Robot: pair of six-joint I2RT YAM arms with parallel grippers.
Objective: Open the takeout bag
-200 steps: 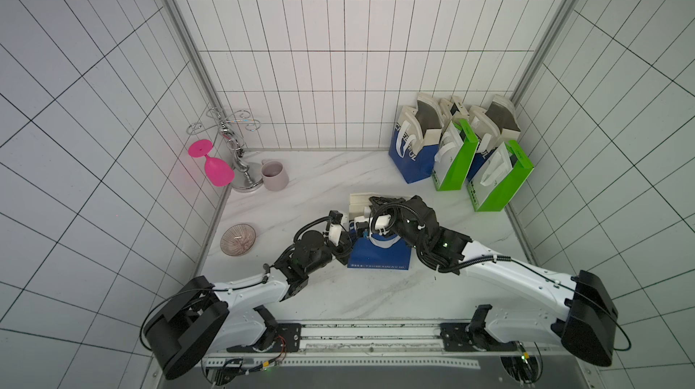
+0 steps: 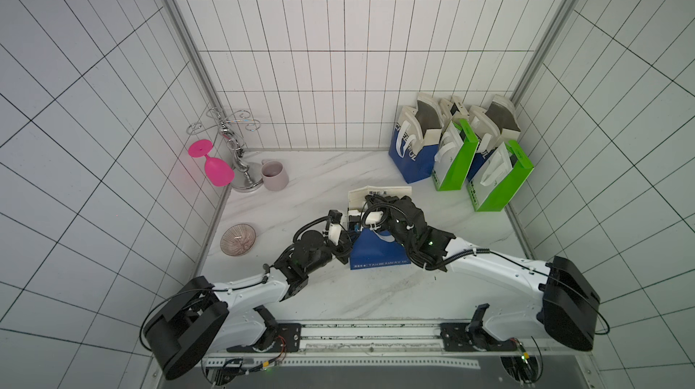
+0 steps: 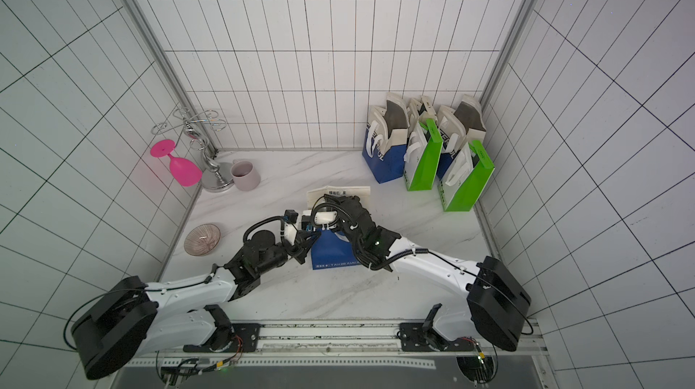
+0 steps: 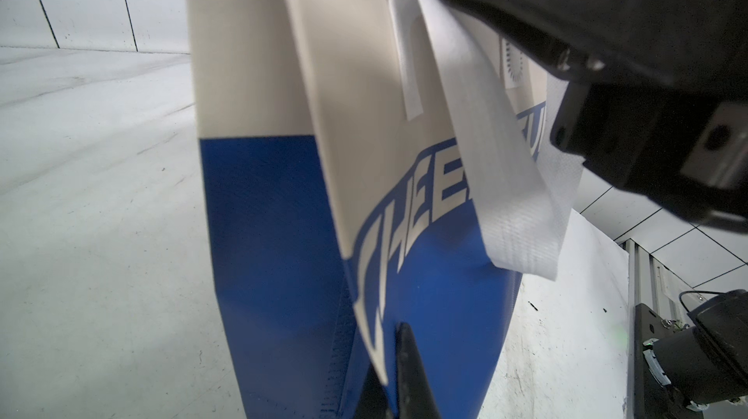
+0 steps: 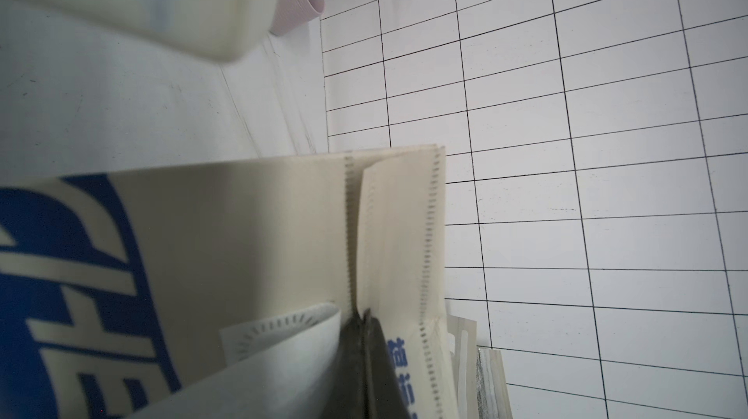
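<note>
The takeout bag, blue below and cream above with a white strap handle, stands upright in the middle of the counter. Low on its front side edge, my left gripper is shut, with the thin bag edge running between its fingers. Up at the cream top, my right gripper is shut, its tips against the gap between the front panel and the flap behind it. Nothing shows held between those tips. The arms hide part of the bag in both top views.
At the back right stand several other bags, blue and green. A pink mug, a metal rack with a pink goblet, and a glass dish are on the left. Both forearms sit close together over the bag.
My right arm has moved left and slightly away across the bag's top, and the cream top rim now stands a little higher. The left arm has stayed in place.
</note>
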